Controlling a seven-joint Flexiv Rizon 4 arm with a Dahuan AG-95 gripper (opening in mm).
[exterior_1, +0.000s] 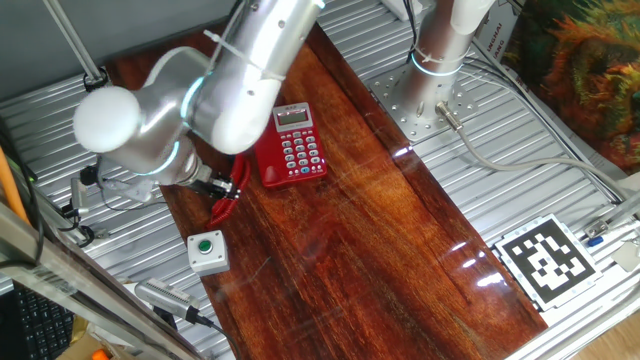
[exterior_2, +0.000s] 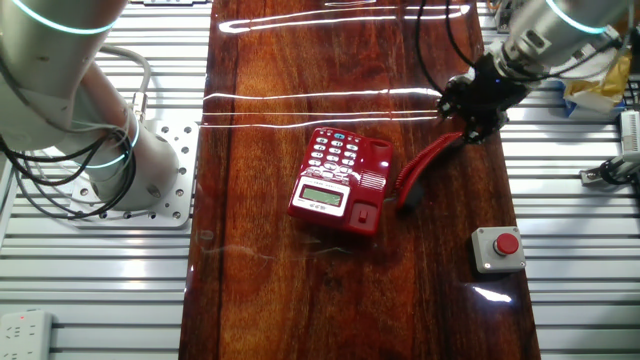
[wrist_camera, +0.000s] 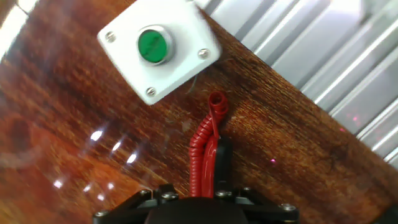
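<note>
A red desk phone (exterior_1: 292, 152) with a grey keypad and small display lies on the dark wooden table. Beside it, a long curved red handset (exterior_2: 432, 164) slants away, one end close to the phone and the other at my gripper (exterior_2: 478, 112). Looking from the wrist, the handset (wrist_camera: 210, 167) and its coiled red cord (wrist_camera: 198, 149) run down between the black fingers of my gripper. Whether the fingers press on the handset or only stand around it is not clear. The arm hides part of the handset in exterior view 1.
Near the table edge sits a white box with a green button (exterior_1: 205, 246), close to the cord's end. Another box, with a red button (exterior_2: 507, 243), stands on the handset's other side. The broad table stretch (exterior_1: 370, 250) beyond the phone is bare.
</note>
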